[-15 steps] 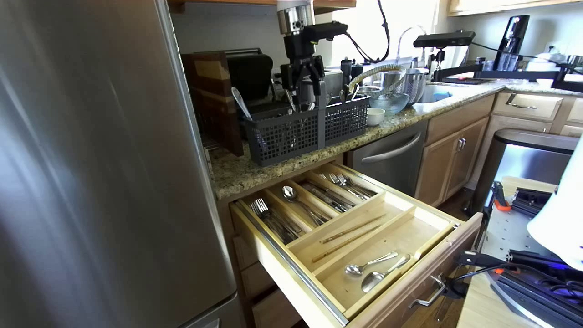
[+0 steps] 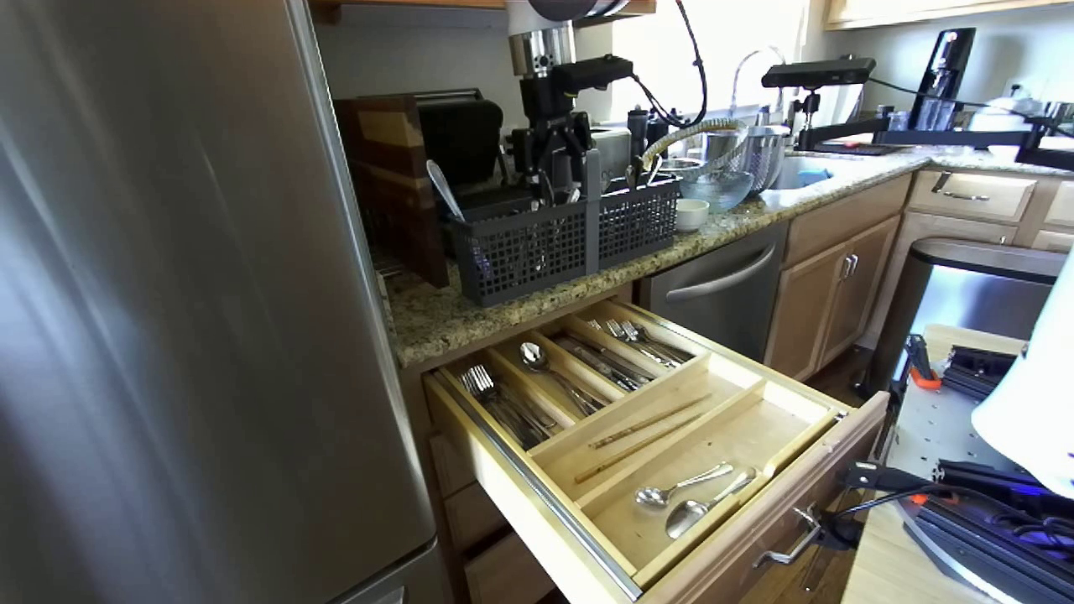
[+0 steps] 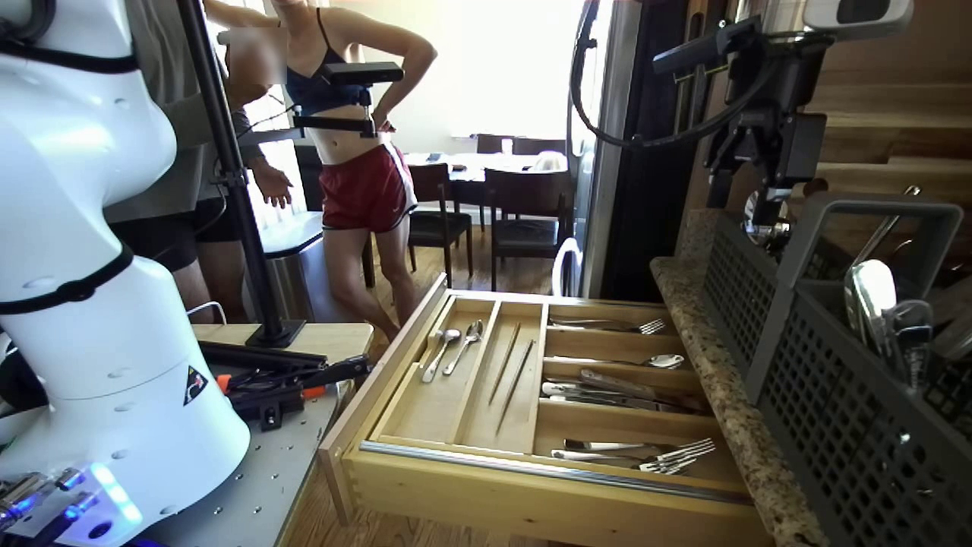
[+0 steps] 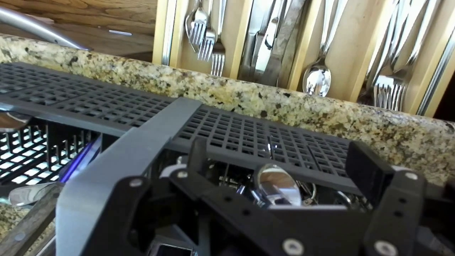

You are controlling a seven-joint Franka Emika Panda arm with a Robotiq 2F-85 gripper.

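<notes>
My gripper is open over the near section of the dark grey cutlery basket [image 2: 523, 252], which stands on the granite counter. In the wrist view a shiny spoon [image 4: 278, 185] stands bowl-up between the spread fingers; whether either finger touches it cannot be told. Exterior view 2 shows the gripper [image 3: 749, 193] pointing down at the basket's far end, with shiny metal cutlery [image 3: 767, 228] just under it. Below the counter, the pulled-out wooden drawer [image 2: 518, 503] holds forks [image 2: 483, 384], spoons [image 2: 534, 357] and knives [image 3: 592, 392] in separate compartments.
The basket's upright handle [image 4: 123, 158] rises close beside the gripper. A wooden board [image 2: 418, 191] leans at the basket's left end. Two chopsticks [image 2: 649, 421] and two loose spoons [image 2: 690, 513] lie in the front compartments. People [image 3: 364, 182] stand beyond the drawer.
My gripper has come down towards the basket and shifted slightly left in exterior view 1. The basket, drawer and cutlery in the drawer look the same.
</notes>
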